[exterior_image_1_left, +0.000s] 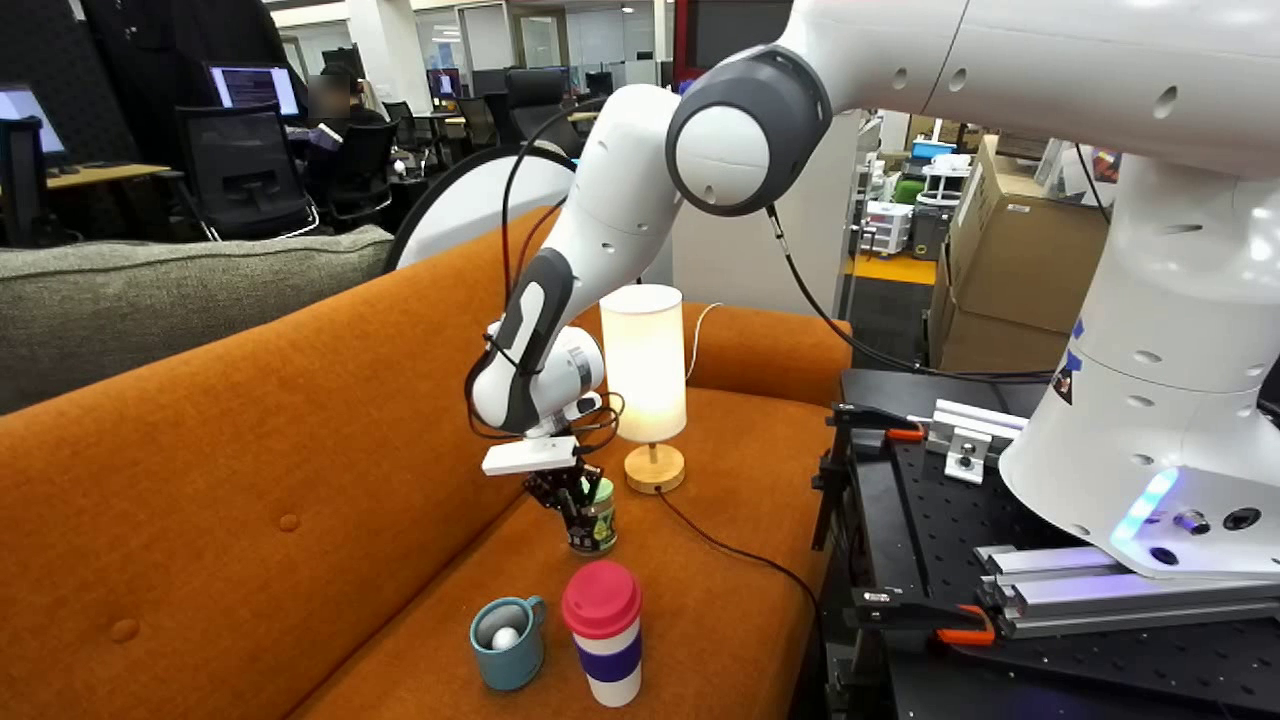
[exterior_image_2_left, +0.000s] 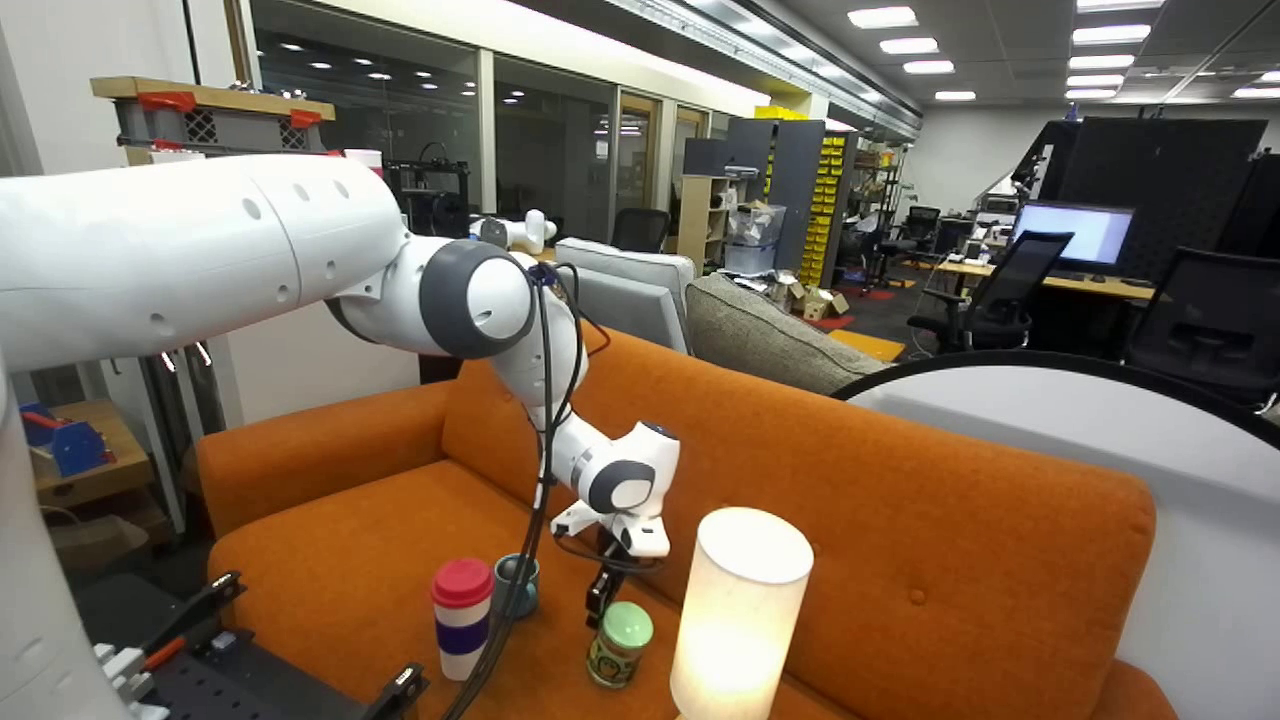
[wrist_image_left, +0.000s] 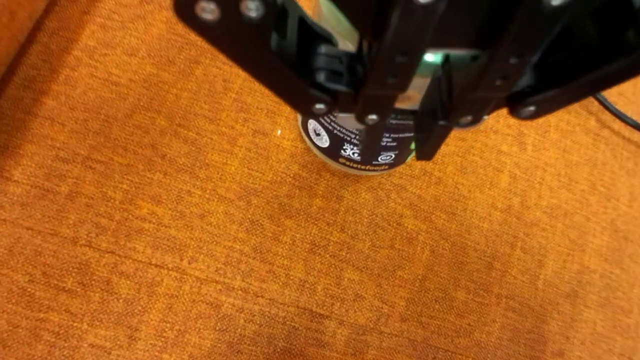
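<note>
A jar (exterior_image_1_left: 603, 528) with a dark label and pale green lid (exterior_image_2_left: 627, 624) stands on the orange sofa seat, close to the lamp. My gripper (exterior_image_1_left: 578, 526) points down right beside it, partly covering it in exterior view 1. In the wrist view, the jar's labelled side (wrist_image_left: 354, 155) shows behind the fingers (wrist_image_left: 426, 143). A narrow gap separates those fingers, so the gripper is part open. The jar looks to be outside the gap rather than between them; whether they touch it, I cannot tell.
A lit lamp (exterior_image_1_left: 644, 360) stands just past the jar, its black cord (exterior_image_1_left: 744, 553) running across the seat. Nearer in exterior view 1 are a blue mug (exterior_image_1_left: 509, 654) holding a white round thing and a red-lidded cup (exterior_image_1_left: 603, 624). The sofa back (exterior_image_2_left: 924, 516) rises behind.
</note>
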